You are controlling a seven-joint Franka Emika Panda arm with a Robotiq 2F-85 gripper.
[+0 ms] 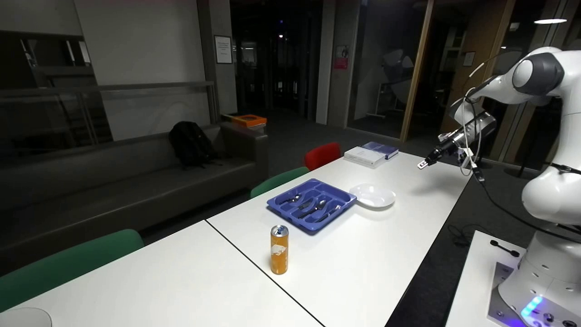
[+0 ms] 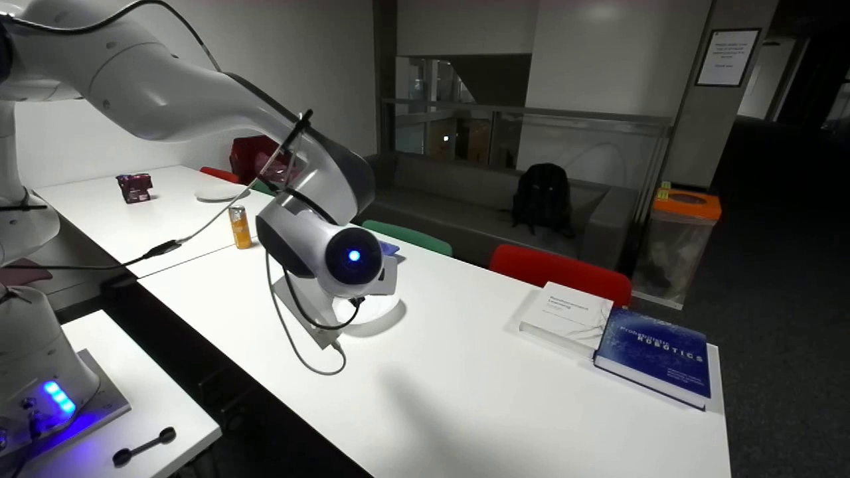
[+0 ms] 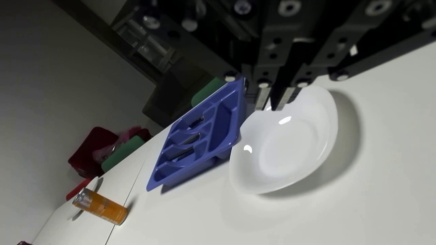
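Observation:
My gripper [image 1: 423, 164] hangs over the table's far right part, tilted down towards the white bowl [image 1: 373, 196]. In the wrist view the two fingertips of the gripper are close together, a narrow gap between them. No object can be made out in that gap, and I cannot tell whether the fingers grip anything. Beyond them the white bowl [image 3: 291, 147] appears empty. Against its side stands the blue cutlery tray [image 3: 225, 134], which has several utensils in its compartments. An orange can [image 1: 279, 250] stands upright, apart from the tray.
A white book [image 2: 567, 312] and a blue book [image 2: 655, 348] lie at the table's end. Chairs line the far side, among them a red chair [image 2: 562, 273]. Between books and bowl the table [image 2: 470, 358] is bare.

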